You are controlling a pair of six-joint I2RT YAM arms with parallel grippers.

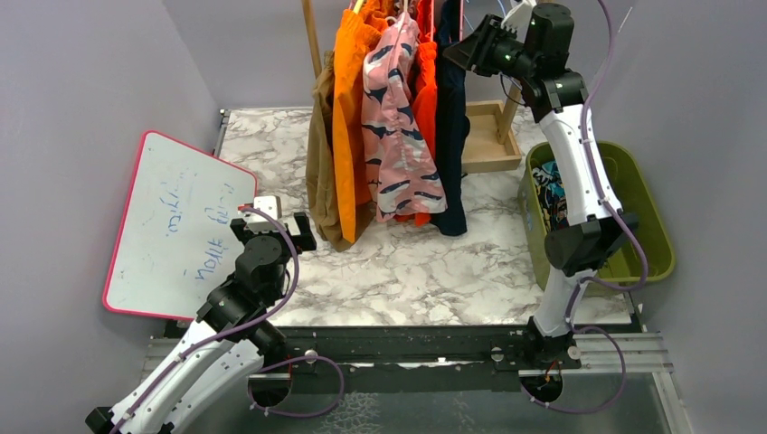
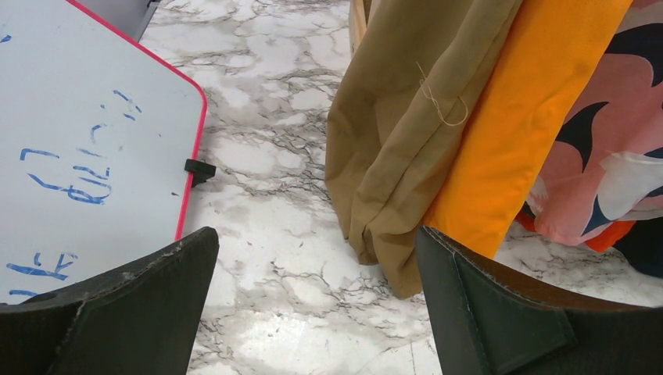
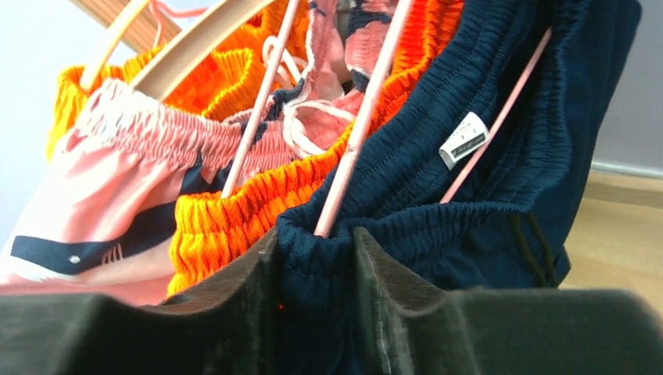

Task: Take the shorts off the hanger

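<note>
Shorts in khaki (image 1: 321,163), orange (image 1: 348,108), pink print (image 1: 398,136), red and navy (image 1: 450,181) hang on hangers. In the right wrist view, my right gripper is at the navy waistband (image 3: 434,234), its fingers either side of fabric around a pink hanger strip (image 3: 360,125); whether it grips is unclear. A white label (image 3: 464,141) shows inside the waistband. My left gripper stands open, low before the khaki and orange legs, nothing between its fingers.
A whiteboard (image 1: 163,235) lies at the left. A green bin (image 1: 656,217) with fabrics stands at the right, a wooden box (image 1: 488,161) at the back. The front marble table (image 1: 398,280) is clear.
</note>
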